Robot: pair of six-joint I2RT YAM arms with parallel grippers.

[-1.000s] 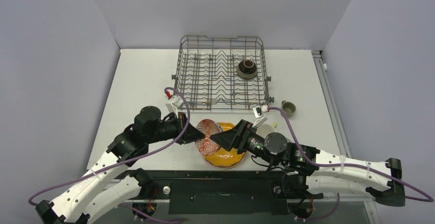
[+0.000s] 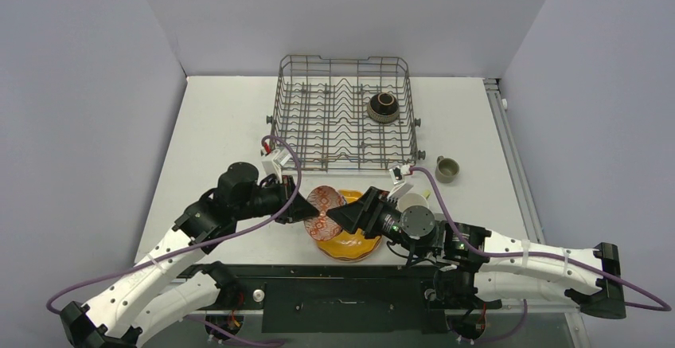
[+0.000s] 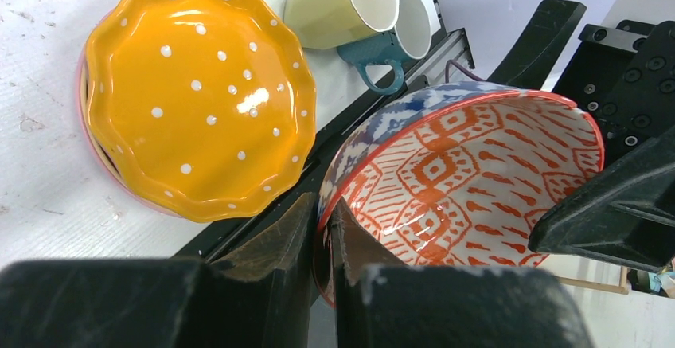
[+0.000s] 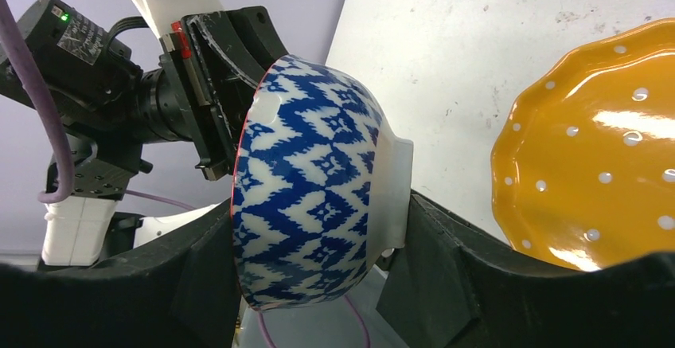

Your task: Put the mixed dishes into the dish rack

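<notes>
A bowl, orange-red patterned inside (image 3: 446, 189) and blue and white outside (image 4: 310, 181), hangs tipped on its side above the yellow plate. My left gripper (image 2: 317, 215) is shut on its rim, which shows between the fingers in the left wrist view. My right gripper stands part open around the bowl, one finger by the rim side and the other by the foot; any contact is hard to judge. The scalloped yellow plate (image 2: 350, 244) with white dots lies on the table below, stacked on other dishes.
The wire dish rack (image 2: 302, 145) stands behind, with a dark bowl at its right back; its left and front are empty. A grey-green mug (image 2: 447, 170) is to its right. A pale yellow cup (image 3: 330, 9) and a blue mug (image 3: 378, 49) stand near the plate.
My left arm has shifted slightly to the right with the bowl. The right arm's elbow has moved a little left while its fingertips stay about in place beside the bowl.
</notes>
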